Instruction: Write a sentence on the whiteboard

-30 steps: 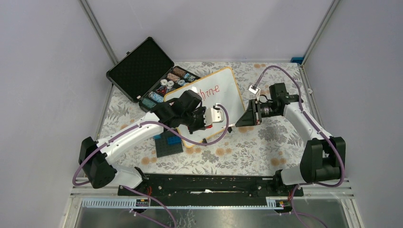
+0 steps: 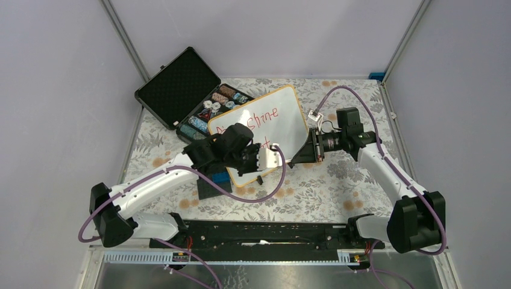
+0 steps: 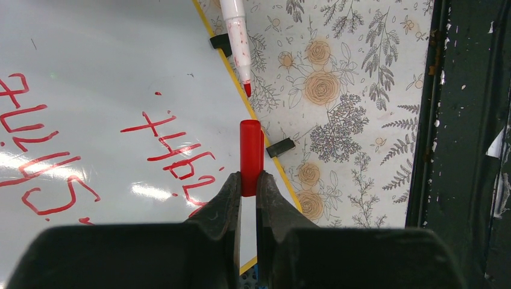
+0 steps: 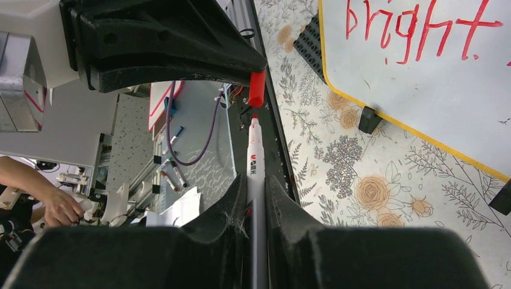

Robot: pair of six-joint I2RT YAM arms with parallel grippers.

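The whiteboard point(image 2: 283, 129), edged in yellow, lies on the flowered table and bears red handwriting point(image 4: 416, 30); "Shine" and "bright" can be made out. My left gripper is shut on a red marker cap point(image 3: 250, 150), held above the board's edge. A white marker point(image 4: 256, 156) with a red tip is between the fingers of my right gripper, which is shut on it. In the right wrist view the marker's tip points at the cap's end, with a small gap showing between them. The left arm hides part of the board in the top view.
An open black case point(image 2: 181, 84) holding rolls and small items stands at the back left, against the board. A dark tray point(image 2: 212, 189) lies by the board's front left corner. Black clips point(image 3: 281, 148) sit on the board's edge. The front right of the table is free.
The left arm has come lower and toward the front. My right gripper has shifted slightly left with the marker, so cap and marker are closer together than a second ago.
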